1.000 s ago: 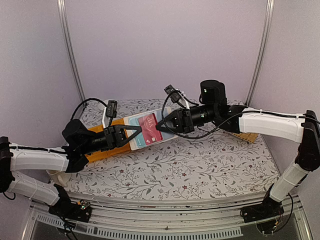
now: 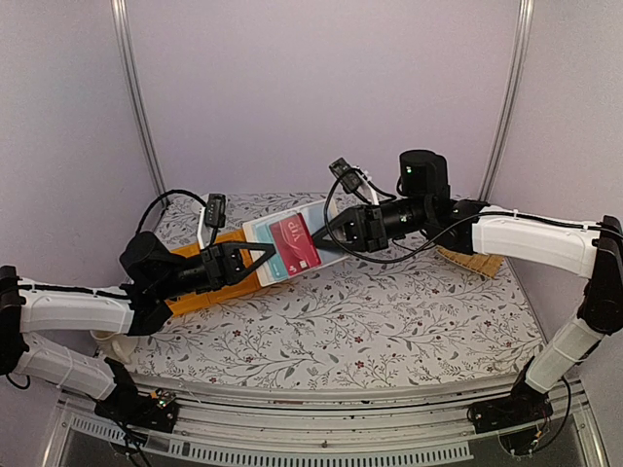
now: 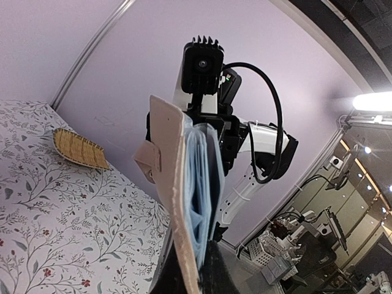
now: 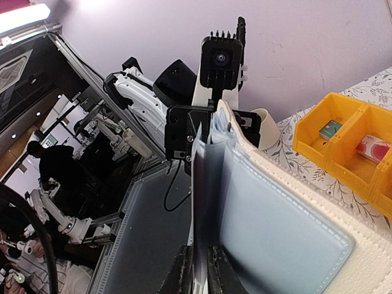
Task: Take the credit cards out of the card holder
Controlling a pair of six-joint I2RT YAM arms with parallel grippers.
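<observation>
The card holder (image 2: 263,233), with a pale cover and clear bluish sleeves, is held up open between both arms. Behind one sleeve shows a red VIP card (image 2: 294,245). My left gripper (image 2: 272,253) is shut on the holder's left side; in the left wrist view the cover (image 3: 165,147) and sleeves (image 3: 199,177) run down into its fingers. At the card's right edge, my right gripper (image 2: 317,239) is shut. The sleeve (image 4: 275,214) runs down between its fingertips in the right wrist view, and no card shows between them.
An orange compartment tray (image 4: 331,101) holding small boxes stands behind the left arm. A woven basket (image 3: 79,149) rests at the table's right. The front middle of the patterned table (image 2: 341,341) is clear.
My right gripper moved slightly up and right from a second ago, tilting the holder with it. The red card shifted a little right. The left arm stayed still.
</observation>
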